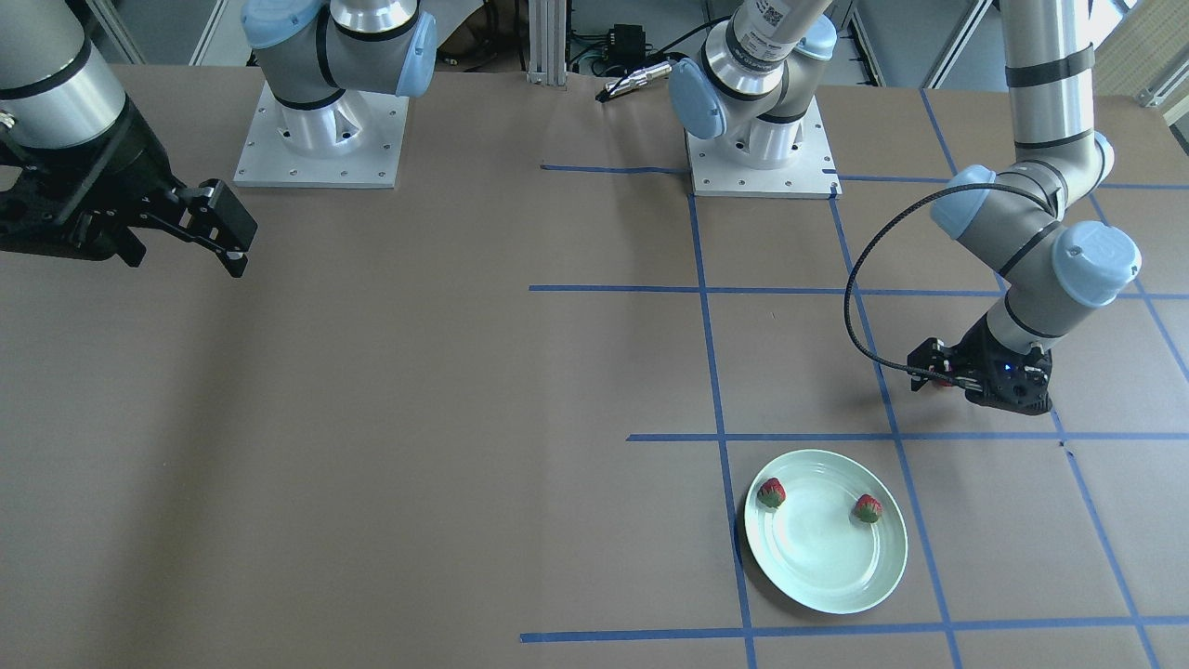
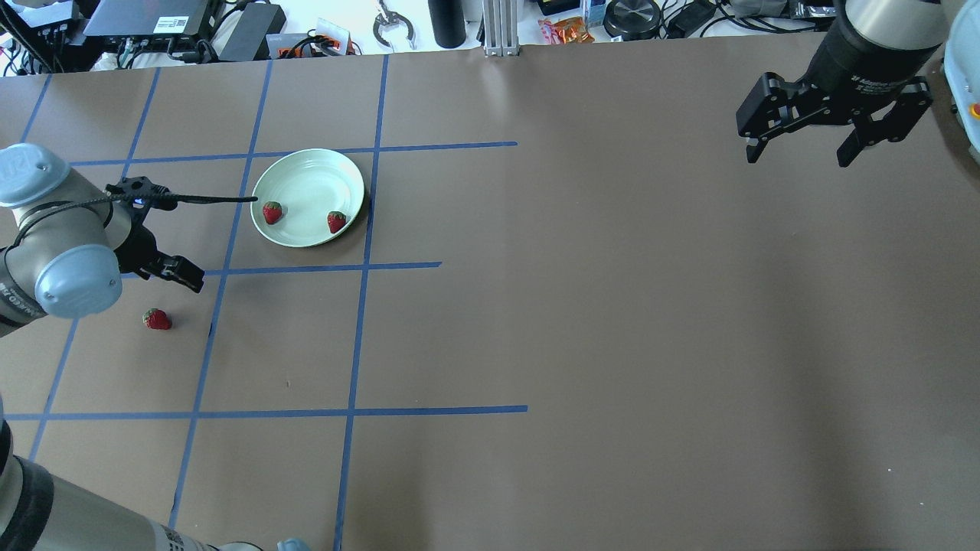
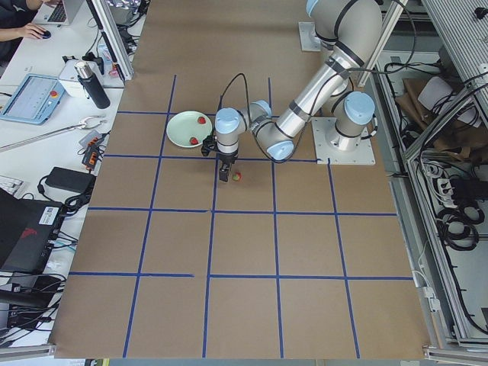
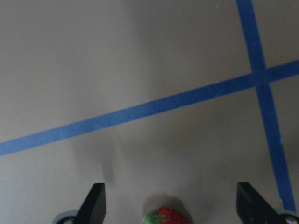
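Note:
My black gripper hangs low over the taped tabletop, its two fingers wide apart at the bottom of the left wrist view with nothing held. A strawberry (image 4: 167,218) lies on the surface between and below them; from the top it shows as a loose red berry (image 2: 157,320) beside the arm, and in the front view it is mostly hidden behind the gripper. A pale green plate (image 1: 825,557) holds two strawberries, one red berry (image 1: 772,492) at left and another (image 1: 868,508) at right.
Blue tape lines (image 2: 441,409) form a grid on the brown tabletop. Another arm's black gripper (image 1: 195,223) hangs at the left of the front view, and both white arms stand on base plates (image 1: 769,178). Much of the middle surface is clear.

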